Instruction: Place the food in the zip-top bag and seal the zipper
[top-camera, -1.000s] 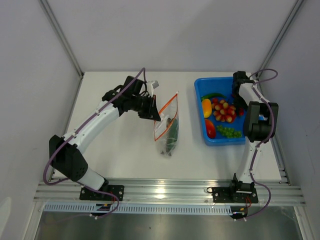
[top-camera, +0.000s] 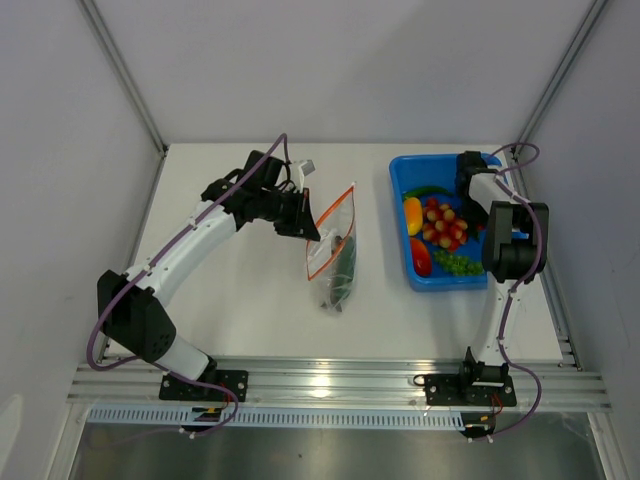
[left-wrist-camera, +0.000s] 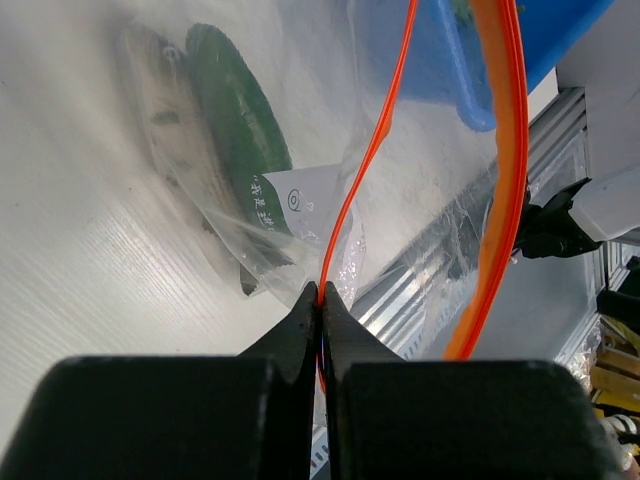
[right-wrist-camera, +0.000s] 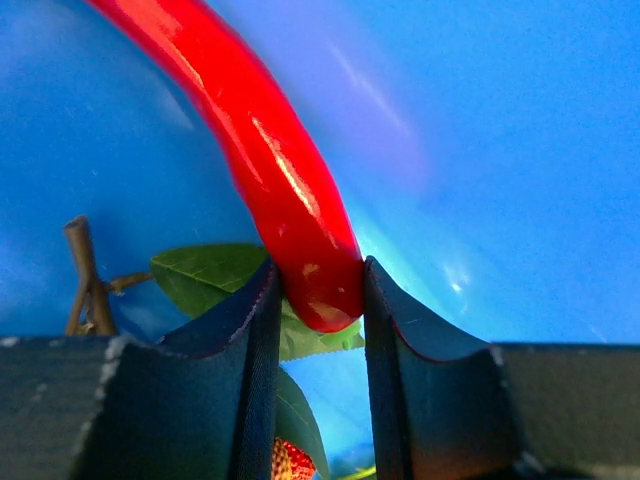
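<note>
A clear bag with an orange rim stands open at mid table, gripped at its rim by my left gripper. In the left wrist view the fingers are closed on the orange zipper edge. Through the film show a green cucumber-like piece and a paler long one beside it. Inside the blue bin, my right gripper is shut on the thick end of a long red chili pepper. From above, the right arm hides that pepper.
The blue bin at right also holds a yellow pepper, a red pepper, green grapes, a dark green curved vegetable and a red-orange fruit bunch. White table lies bare between bag and bin.
The right gripper has shifted slightly left and down in the bin. The left gripper and bag are almost unmoved.
</note>
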